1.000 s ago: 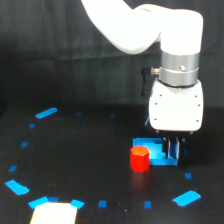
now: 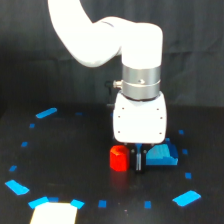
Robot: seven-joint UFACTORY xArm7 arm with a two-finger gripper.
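Observation:
A red, cylinder-like object (image 2: 118,160) stands on the dark table near the middle of the camera view. Just to its right, the dark fingers of my gripper (image 2: 138,164) point down close to the table. The white gripper body hides the space above them. A blue block or box (image 2: 163,154) lies right of and partly behind the fingers. Whether the fingers touch either object is unclear at this size, and I cannot make out any gap between them.
Flat blue marks, such as a stripe (image 2: 17,187) at the left and another stripe (image 2: 186,198) at the right, dot the dark table. A pale block (image 2: 53,213) sits at the bottom left edge. The left side of the table looks free of standing objects.
My arm has moved left, its fingers passing from the blue object to beside the red one. The red object now stands further left, and the blue one appears slightly further right.

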